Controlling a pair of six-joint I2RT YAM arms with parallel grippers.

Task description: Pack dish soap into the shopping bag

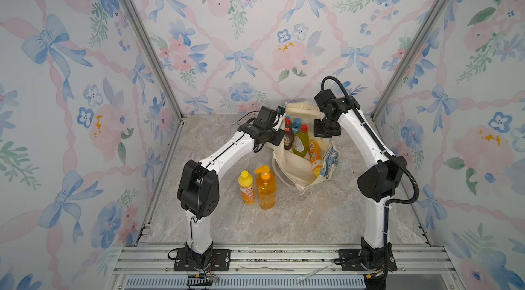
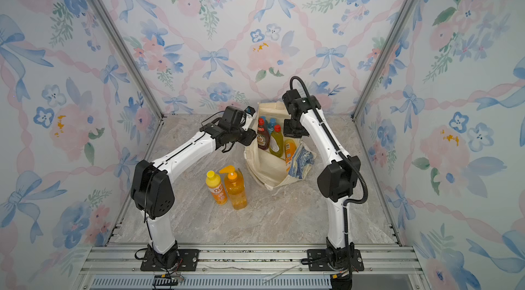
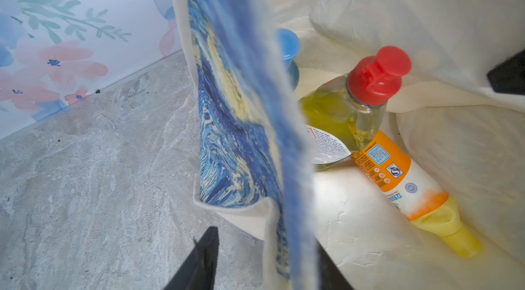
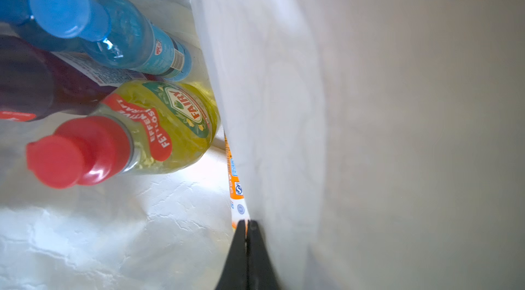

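Note:
The cream shopping bag [image 1: 298,172] stands mid-table, holding several bottles: brown [image 2: 263,135], blue [image 4: 117,30], red-capped yellow Fairy soap [image 4: 164,126], and an orange bottle [image 3: 404,186] lying down. My left gripper is open astride the bag's printed left wall, which hides part of its fingers. My right gripper is shut, nothing visible between its fingers, inside the bag's upper right beside the liner. A yellow-capped bottle [image 1: 247,190] and an amber pump bottle [image 1: 266,191] stand on the table in front of the bag, to the left.
Bare marble table [image 1: 322,219] lies at the front right and along the far left. Papered walls enclose the back and sides.

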